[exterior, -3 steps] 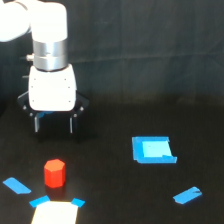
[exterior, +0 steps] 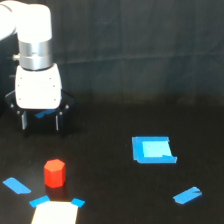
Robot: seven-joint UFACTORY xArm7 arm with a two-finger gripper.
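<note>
My white gripper (exterior: 38, 118) hangs at the upper left above the dark table, its two black fingers apart with nothing visible between them. Below it and a little to the right, a red hexagonal block (exterior: 55, 173) rests on the table. In front of that lies a pale cream square (exterior: 54, 214), cut off by the bottom edge, with blue tape at its corners. A light blue square (exterior: 156, 149) framed in blue tape lies right of centre.
Short blue tape strips lie at the left (exterior: 16, 186) and lower right (exterior: 187, 195). A dark backdrop stands behind. The middle and right of the table are mostly clear.
My gripper has moved a little to the left. The red block and the squares are where they were.
</note>
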